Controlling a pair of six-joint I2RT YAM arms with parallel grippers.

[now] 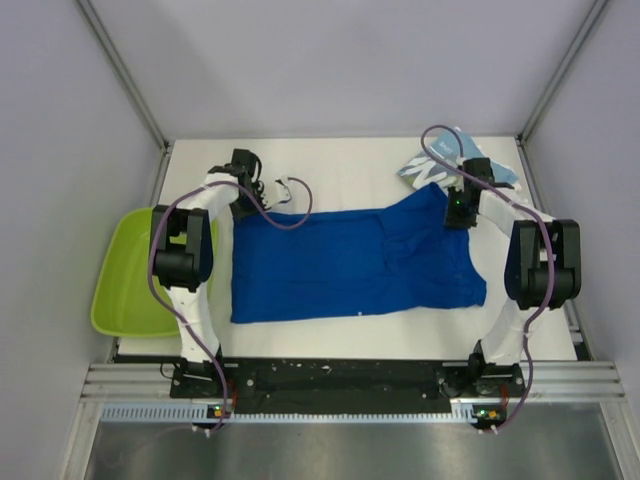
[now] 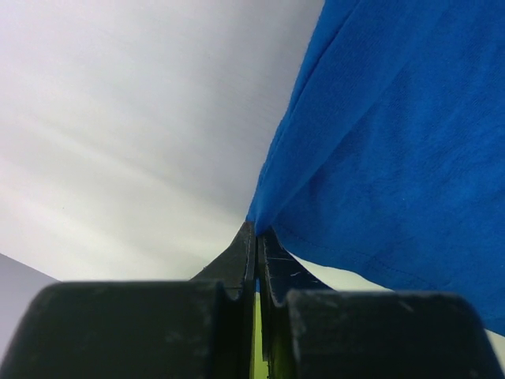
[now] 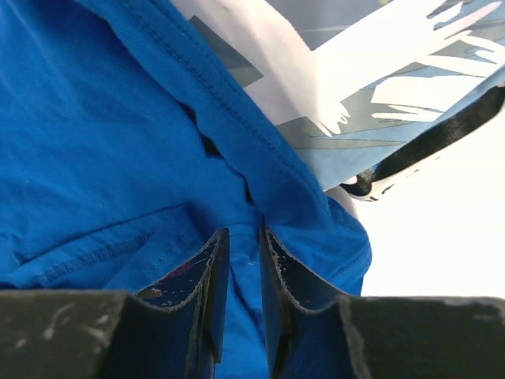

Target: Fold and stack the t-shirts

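Observation:
A blue t-shirt (image 1: 310,260) lies spread across the white table, smooth on the left and creased on the right. At its far left corner my left gripper is shut, with a raised fold of the blue cloth running into its fingertips. Over the shirt's far right part, my right gripper stands part open. Its fingers (image 3: 272,276) are apart, with blue cloth below and around their tips. A stitched hem of the shirt (image 3: 237,118) runs past just beyond them. Whether any cloth is pinched there is not visible.
A light blue and white printed cloth (image 1: 447,158) lies at the back right, close to the right gripper. A green bin (image 1: 103,285) stands at the left, partly under the left arm. White table (image 1: 330,170) is bare behind the shirt and along its front.

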